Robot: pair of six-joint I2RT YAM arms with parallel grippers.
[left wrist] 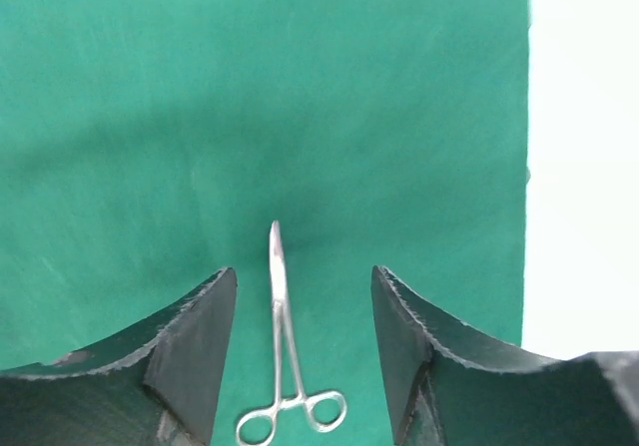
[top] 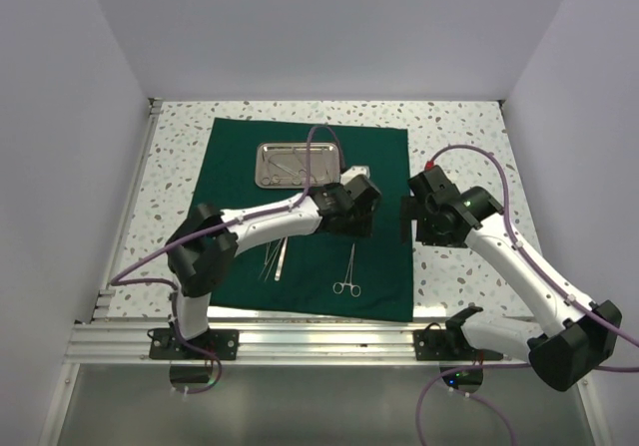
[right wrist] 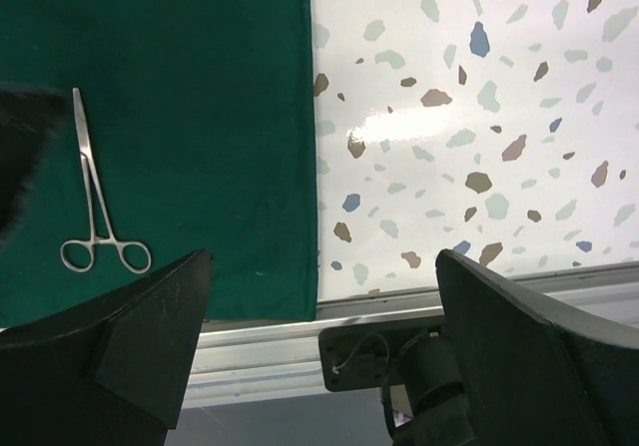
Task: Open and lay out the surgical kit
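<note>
A silver ring-handled clamp (top: 347,274) lies on the green cloth (top: 384,291), rings toward the front edge. My left gripper (top: 351,228) is just behind it. In the left wrist view, the clamp (left wrist: 279,301) shows between the spread fingers of my left gripper, which is open and holds nothing. The metal tray (top: 264,155) at the back still carries several instruments. A white-handled scalpel (top: 281,259) and thin tweezers (top: 269,259) rest left of the clamp. Over the cloth's right edge, my right gripper stands open and empty.
Speckled table surface (top: 454,276) lies bare to the right of the cloth. A metal rail (top: 319,331) runs along the front. A dark part of the left arm (right wrist: 22,147) intrudes at the right wrist view's left side. Cloth right of the clamp is clear.
</note>
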